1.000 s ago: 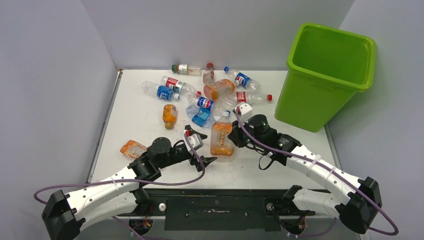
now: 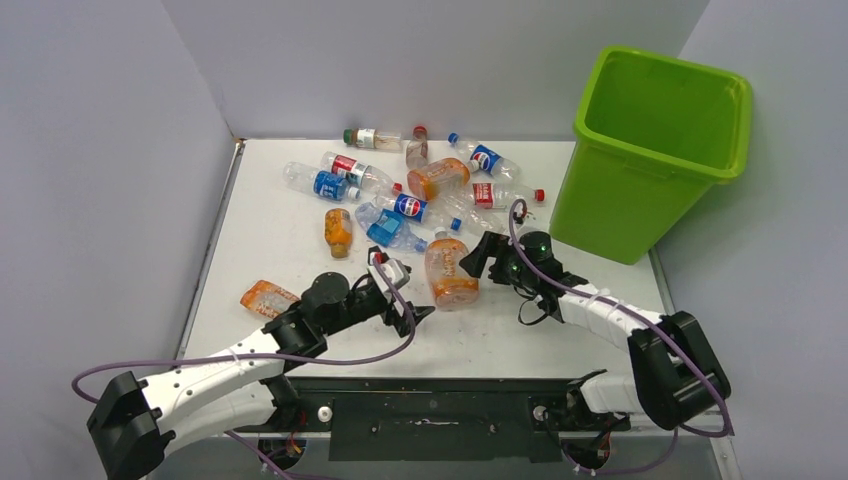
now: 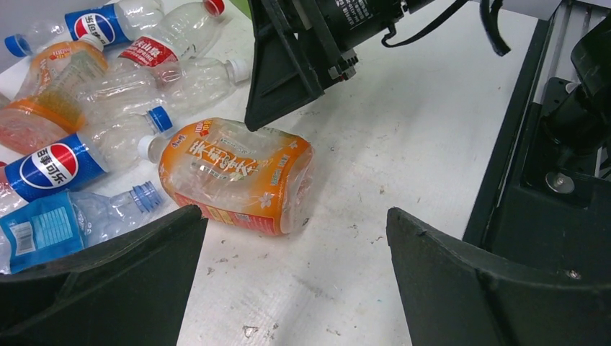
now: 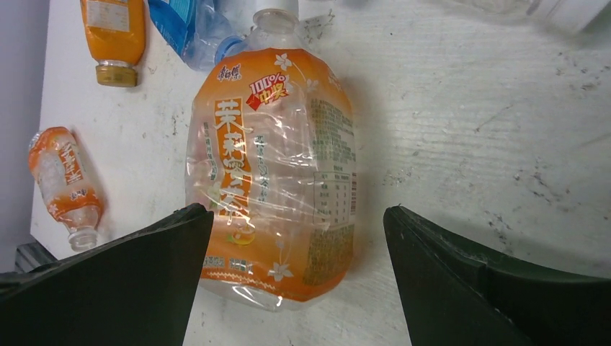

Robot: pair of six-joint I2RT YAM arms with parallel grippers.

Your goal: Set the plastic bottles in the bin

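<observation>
A large bottle with an orange label lies on the table between my two arms. In the right wrist view the same orange-label bottle lies below and between the fingers of my open right gripper; they hold nothing. My left gripper is also open, left of that bottle, with bare table between its fingertips. Several other bottles lie bunched at the back, among them a blue-label bottle and a Pepsi bottle. The green bin stands at the back right.
Nearer the left side lie a small orange bottle and a crushed orange-label bottle. Walls enclose the back and sides. The white table is bare along its front, and the two grippers are close together over the middle.
The large orange-label bottle, earlier at the right gripper, now lies free of it. That gripper has opened and shifted right, its forearm swinging round. The blue-label bottle moved slightly left. The left arm barely moved.
</observation>
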